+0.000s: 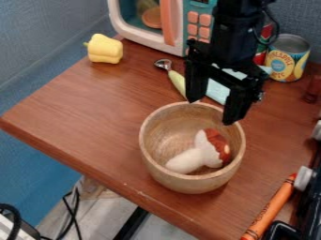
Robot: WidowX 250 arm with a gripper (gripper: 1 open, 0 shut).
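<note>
My black gripper (215,103) hangs open above the back of a wooden bowl (171,172), with nothing seen between its fingers. Inside the bowl lies a white and red toy (196,154). Behind the gripper, a spoon with a pale yellow handle (175,78) and a light blue cloth (216,93) rest on the table, both partly hidden by the arm.
A yellow pepper (103,49) sits on the wooden table (78,117) at the back left. A toy microwave (135,14) and cans (287,59) stand behind. An orange crayon (271,212) lies along the right edge. The table's left part is otherwise clear.
</note>
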